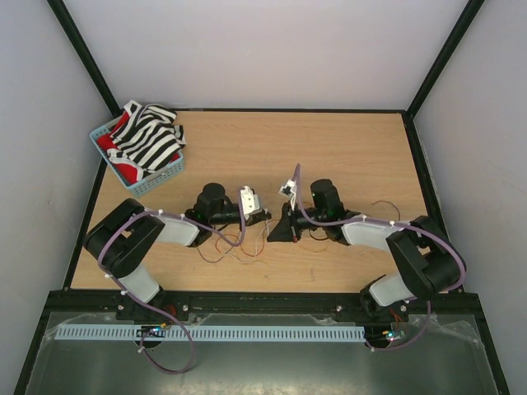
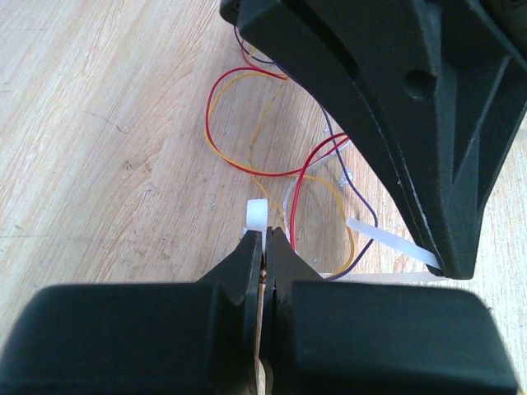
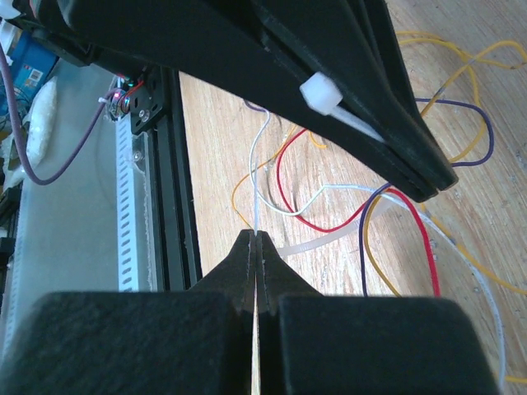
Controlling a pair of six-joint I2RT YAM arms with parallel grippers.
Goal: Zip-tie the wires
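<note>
Red, yellow, blue and white wires (image 1: 239, 251) lie loose on the wooden table between both arms. My left gripper (image 1: 265, 216) is shut; in the left wrist view the small white head of a zip tie (image 2: 256, 212) sticks up at its fingertips. My right gripper (image 1: 278, 232) is shut low beside it, a thin pale strand (image 3: 255, 206) running to its fingertips. A translucent strap (image 3: 317, 241) crosses under the wires there. In each wrist view the other gripper looms close above the wires, with white zip tie plastic against it.
A light blue basket (image 1: 169, 169) with striped cloth stands at the back left. The back and middle of the wooden table (image 1: 288, 140) are otherwise clear. The front frame edge (image 1: 247, 300) runs just beyond the wires.
</note>
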